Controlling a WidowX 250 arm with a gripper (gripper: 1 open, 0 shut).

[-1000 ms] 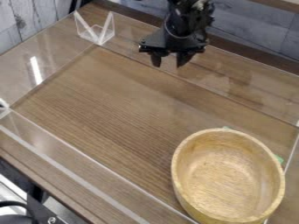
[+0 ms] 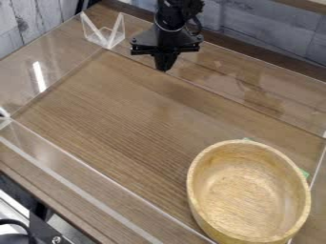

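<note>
My black gripper (image 2: pixel 163 51) is at the top centre of the view, low over the far part of the wooden table (image 2: pixel 121 124). Its fingers are small and dark here, and I cannot tell how far apart they stand or whether anything is between them.
A large round tan tub (image 2: pixel 249 193) fills the near right corner. A clear, angular plastic-looking object (image 2: pixel 105 29) stands at the back left, left of the gripper. The middle and left of the table are clear. Dark cables lie at the lower left edge.
My gripper has shifted somewhat to the left along the back of the table over the last second. The tub and the clear object have not moved.
</note>
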